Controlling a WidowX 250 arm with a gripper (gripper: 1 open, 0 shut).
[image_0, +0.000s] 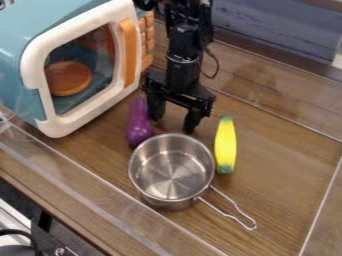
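Note:
The black gripper (173, 112) hangs low over the wooden counter, just right of a purple eggplant (140, 122), its fingers spread apart with nothing visible between them. A steel pot (171, 171) with a wire handle sits in front of it. A yellow banana (226, 144) lies upright in the image to the right of the pot.
A toy microwave (54, 40) in teal and white, with an orange disc inside, fills the upper left beside the gripper. The counter (278, 170) is clear on the right. A blue-grey panel (278, 30) stands at the back.

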